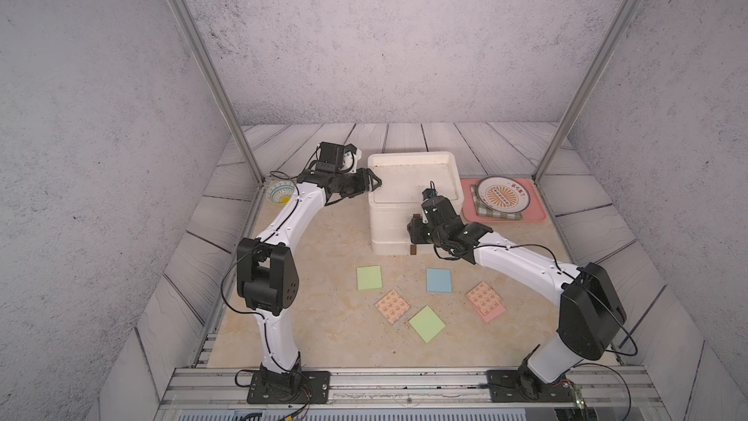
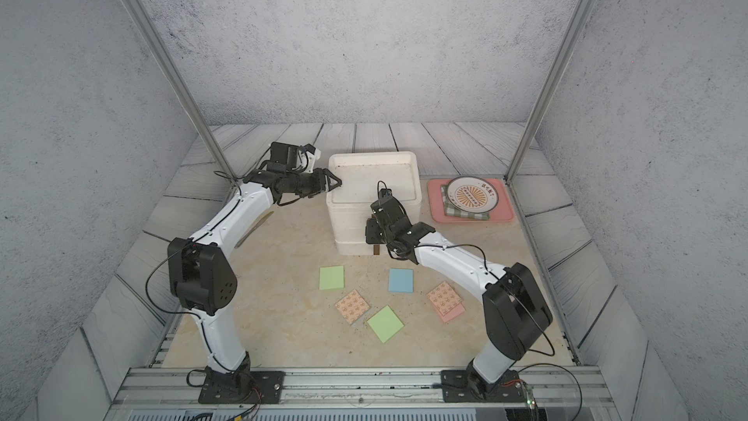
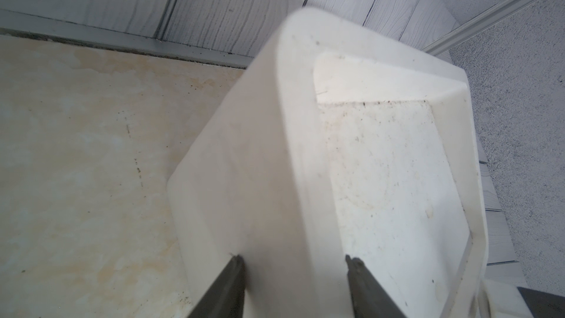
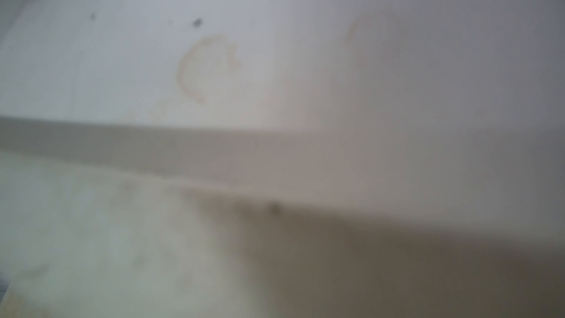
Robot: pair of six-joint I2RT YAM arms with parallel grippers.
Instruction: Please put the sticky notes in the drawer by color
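Note:
A white drawer box [image 1: 411, 179] stands at the back centre. My left gripper straddles its left rim, fingers apart. My right gripper [image 1: 414, 227] is at the drawer front, by a brown handle [image 1: 413, 250]; its fingers are hidden, and the right wrist view shows only blurred white plastic. Sticky notes lie in front of the box: green [image 1: 368, 276], blue [image 1: 438, 280], and pink patterned [image 1: 392, 307].
A pink tray [image 1: 535, 210] with a cloth and plate stands at the back right. A patterned bowl [image 1: 279, 192] is at the back left, behind the left arm.

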